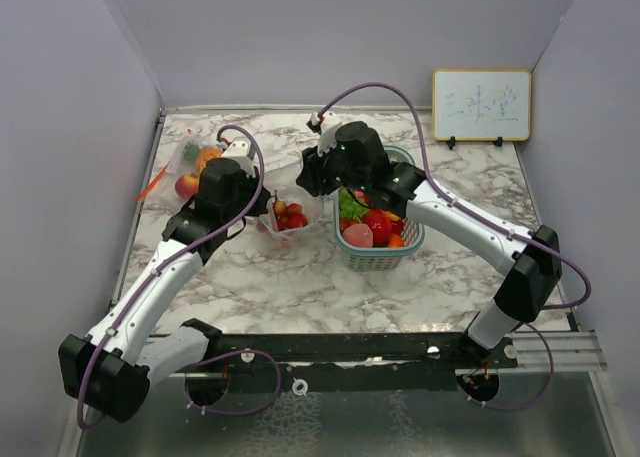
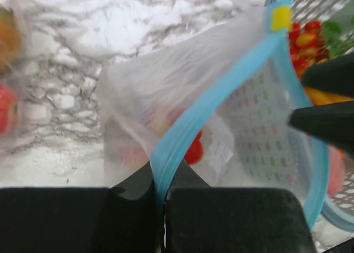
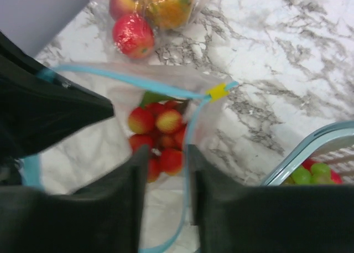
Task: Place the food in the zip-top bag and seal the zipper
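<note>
The clear zip top bag point(image 1: 283, 235) has a blue rim with a yellow tab and gapes open. Red fruit and a green leaf lie inside, the fruit point(image 3: 169, 122) showing best through the mouth in the right wrist view. My left gripper is shut on the blue rim, which runs up between its fingertips. On the bag's other side, my right gripper point(image 1: 317, 185) has its fingers apart, and in the left wrist view its dark fingertips point(image 2: 318, 120) are close to the rim. Whether they touch the rim cannot be told.
A grey-green basket point(image 1: 372, 261) of mixed produce stands right of the bag, beneath the right arm. Another bag point(image 1: 187, 185) with apples and orange food lies at the back left. A whiteboard point(image 1: 482, 104) leans at the back right. The front marble surface is clear.
</note>
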